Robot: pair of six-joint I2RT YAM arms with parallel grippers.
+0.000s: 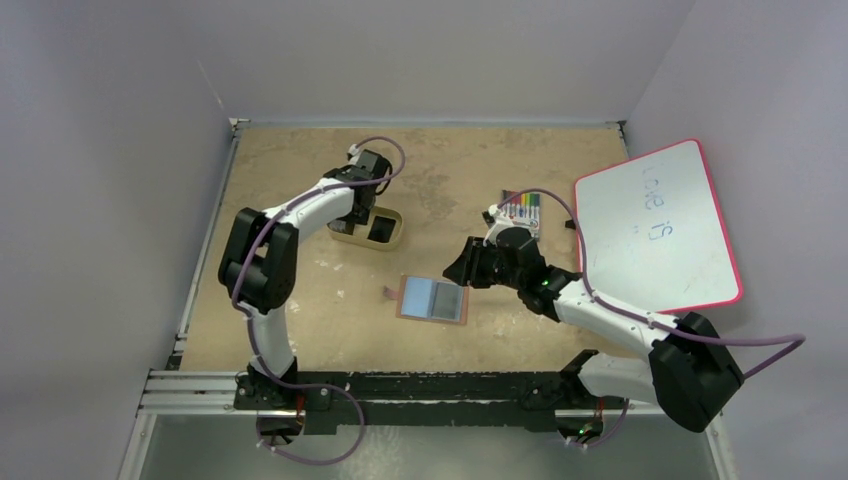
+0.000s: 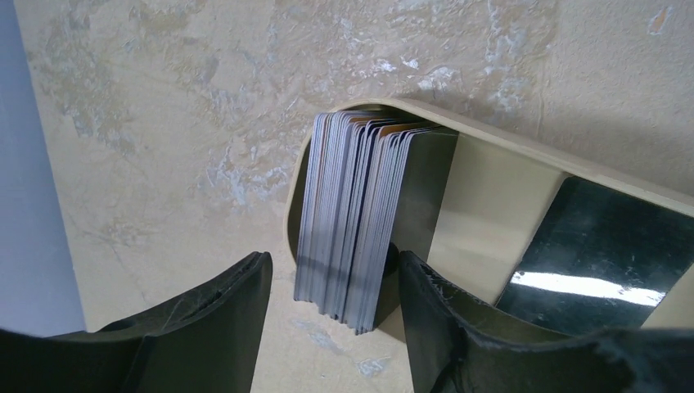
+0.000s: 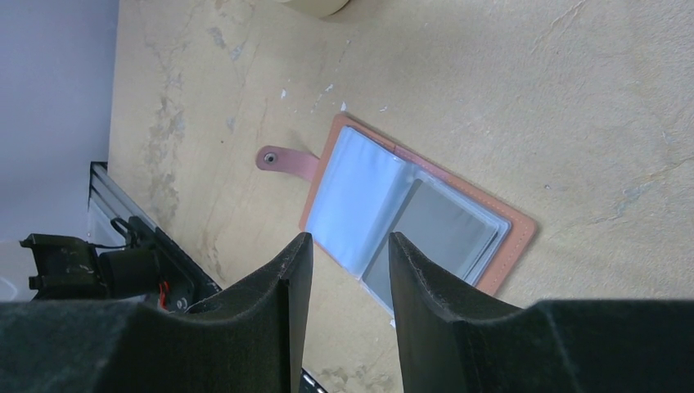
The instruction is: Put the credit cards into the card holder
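In the left wrist view a stack of credit cards [image 2: 352,213] leans edge-up at one end of an oval beige tray [image 2: 499,172]. A dark flat card [image 2: 589,254] lies farther along that tray. My left gripper is open, its fingers apart on either side of the stack's near end, with nothing gripped. The card holder [image 3: 409,205] lies spread open on the table, brown-edged with clear and bluish sleeves and a snap strap [image 3: 286,161]. Over its near edge, my right gripper is open and empty.
A set of coloured markers [image 1: 522,210] lies behind the right arm. A whiteboard [image 1: 655,230] with writing leans on the right. Bare table shows between the tray and the card holder, and across the back middle.
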